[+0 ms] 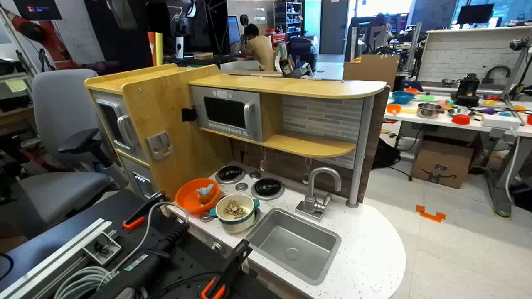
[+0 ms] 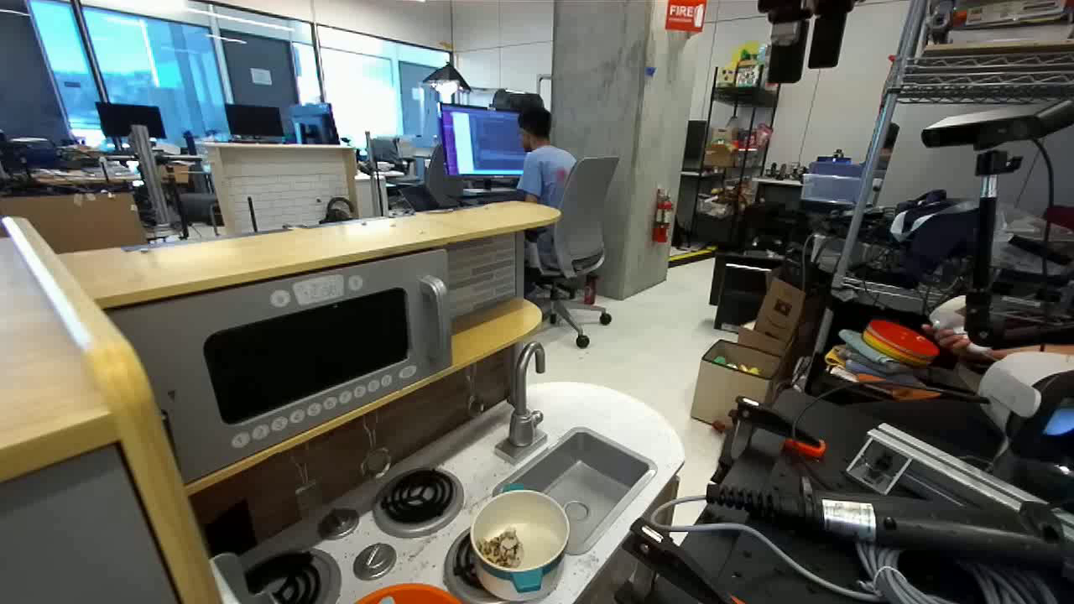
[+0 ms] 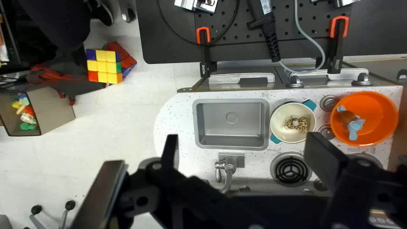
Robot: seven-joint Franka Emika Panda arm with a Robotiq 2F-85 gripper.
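In the wrist view my gripper is open, its dark fingers (image 3: 170,150) spread wide with nothing between them. It hangs high over the toy kitchen counter, clear of everything on it. A cream pot (image 3: 279,128) with teal handles stands between the sink and the orange bowl; a leopard-print item (image 3: 302,122) lies inside. The orange bowl (image 3: 384,114) holds a light-blue toy piece (image 3: 355,128) and a brown rounded object (image 3: 345,117). The grey sink (image 3: 213,116) is empty. Its faucet (image 1: 319,182) rises at the back edge.
Burners (image 1: 267,187) lie behind the pot, under a shelf with a toy microwave (image 1: 227,114). A black table (image 3: 168,49) with clamps and cables borders the counter's front. The rounded counter end (image 1: 371,249) is bare. On the floor lie a colourful cube (image 3: 103,66) and an open box (image 3: 53,108).
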